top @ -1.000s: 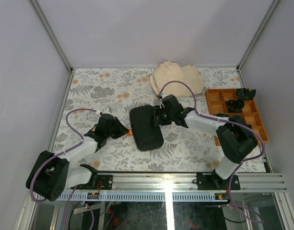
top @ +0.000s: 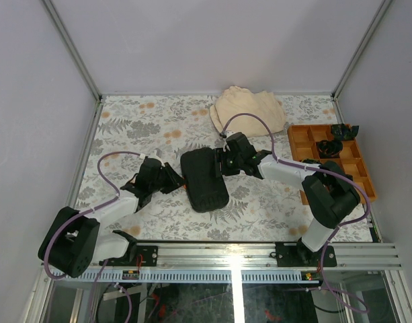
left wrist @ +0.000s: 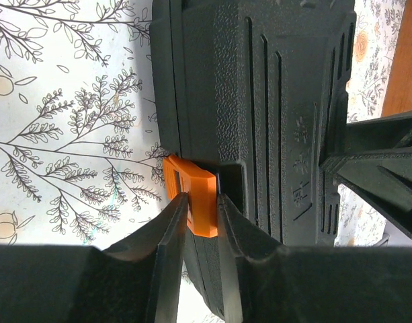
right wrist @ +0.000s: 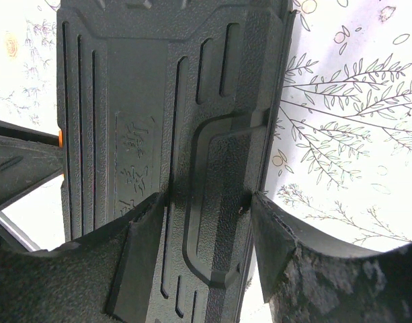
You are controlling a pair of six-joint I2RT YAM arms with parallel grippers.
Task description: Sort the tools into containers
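Note:
A black tool case (top: 204,180) with a ribbed lid lies closed near the middle of the table. On its left side, an orange latch (left wrist: 204,202) lies against the case wall. My left gripper is partly open, with a narrow gap between its fingertips, which stand close at the latch's lower end; contact is hard to judge. My right gripper is shut on the case's right side, its two fingers (right wrist: 142,235) straddling the raised handle section. The case's underside and contents are hidden.
At the right stands an orange-brown compartment tray (top: 301,142) holding black items (top: 328,148), partly covered by my right arm. A beige cloth (top: 249,111) lies at the back. Table space (top: 135,121) is clear at the back left.
My left gripper has moved slightly right, up to the case. The orange latch stuck out to the left earlier and is now closer to the case side. The right arm has stayed still.

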